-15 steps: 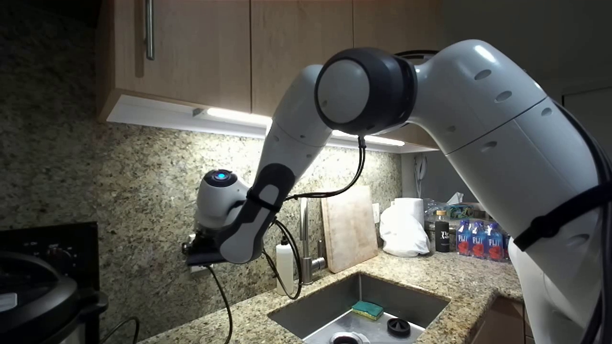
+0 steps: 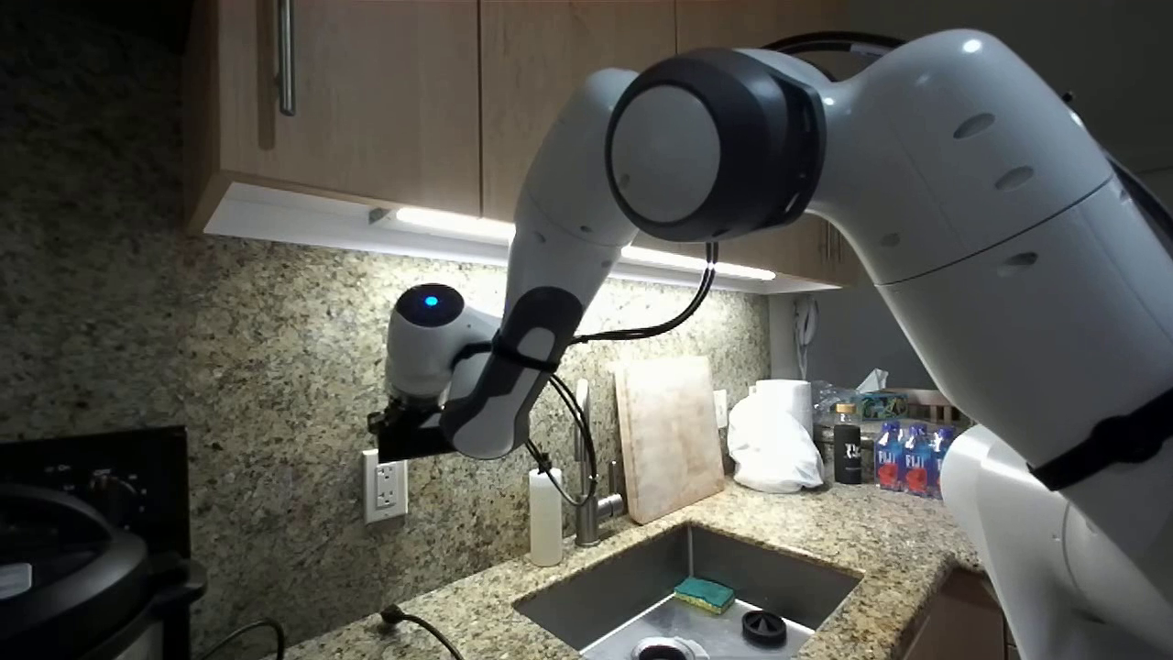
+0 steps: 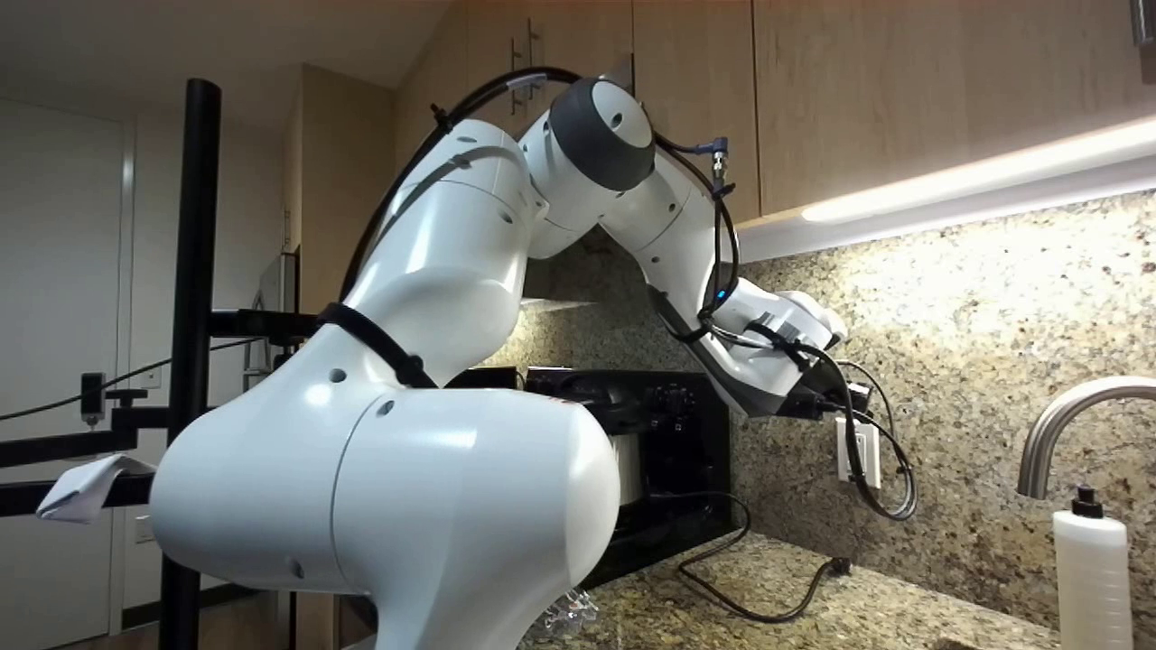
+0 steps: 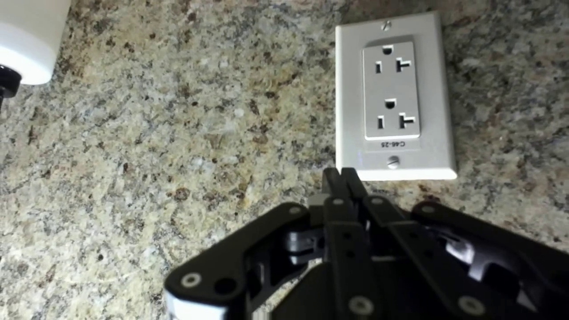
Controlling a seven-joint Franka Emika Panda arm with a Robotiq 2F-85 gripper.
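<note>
In the wrist view, the black gripper is shut, with its fingertips together and nothing showing between them. A white wall outlet (image 4: 394,96) appears just beyond the tips, upside down, and both its sockets are empty. Whether the tips touch the wall plate cannot be told. On the granite counter lies a black plug (image 2: 392,616), its cable (image 3: 748,618) curling over the surface towards the dark cooker (image 3: 626,455). In the first exterior view the gripper's fingers are hard to make out in front of the granite wall, just above the outlet.
A sink (image 2: 720,544) holds a green and yellow sponge (image 2: 705,595). Beside its faucet (image 3: 1067,417) stands a white soap bottle (image 2: 545,517). A cutting board (image 2: 668,440) leans on the wall. Wooden cabinets (image 2: 363,99) hang overhead.
The arm's wrist has risen, uncovering the outlet. The cable, earlier hanging from around the gripper and outlet, now lies on the counter with its plug.
</note>
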